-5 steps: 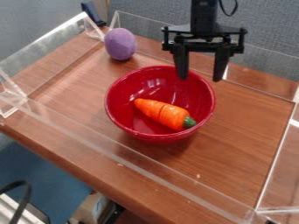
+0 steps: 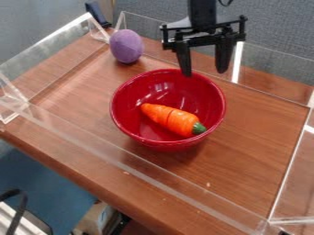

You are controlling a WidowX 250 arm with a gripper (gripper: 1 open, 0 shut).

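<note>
A red bowl (image 2: pixel 128 99) sits near the middle of the wooden table, holding an orange carrot (image 2: pixel 170 117) with a green top. The black gripper (image 2: pixel 204 64) hangs above the back rim of the bowl, its two fingers spread apart with nothing between them. A purple egg-shaped object (image 2: pixel 125 46) stands on the table at the back left, apart from the bowl.
Clear plastic walls border the wooden table (image 2: pixel 245 156) on several sides. Bare tabletop lies to the right and front of the bowl. A grey panel stands behind, and clutter lies on the floor at the lower left.
The gripper has shifted a little to the left and slightly up or back. The bowl, carrot and purple object have stayed in place.
</note>
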